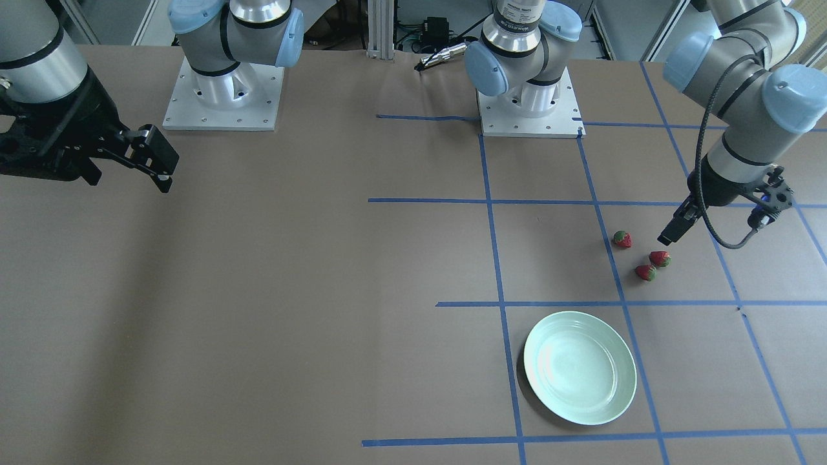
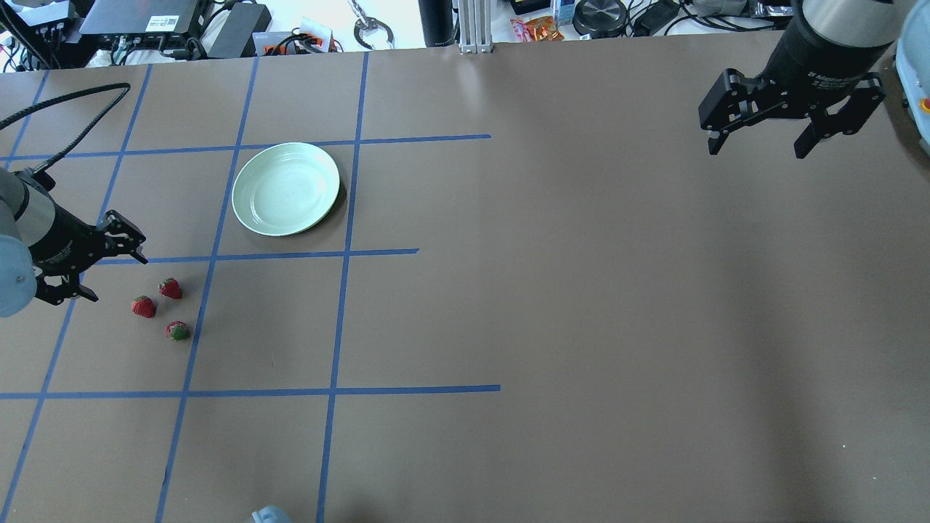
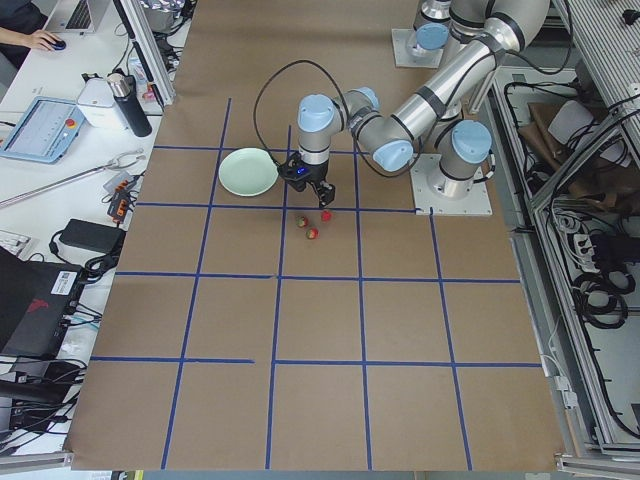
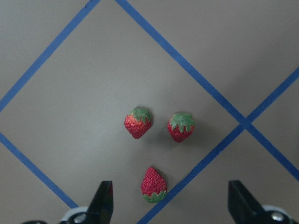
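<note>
Three strawberries lie on the taped tabletop: one (image 4: 138, 122) and another (image 4: 181, 130) side by side in the wrist view, a third (image 4: 153, 184) lower, close to a blue tape line. My open gripper hangs above them, empty between its fingertips; in the top view the gripper (image 2: 118, 279) is just left of the berries. A pale green plate (image 1: 579, 364) rests empty in front of the berries in the front view, and beyond them toward the back in the top view.
Another black gripper (image 2: 767, 131) is at the top right of the top view. Other arm bases (image 1: 531, 124) stand at the table's back edge in the front view. The middle of the table is bare.
</note>
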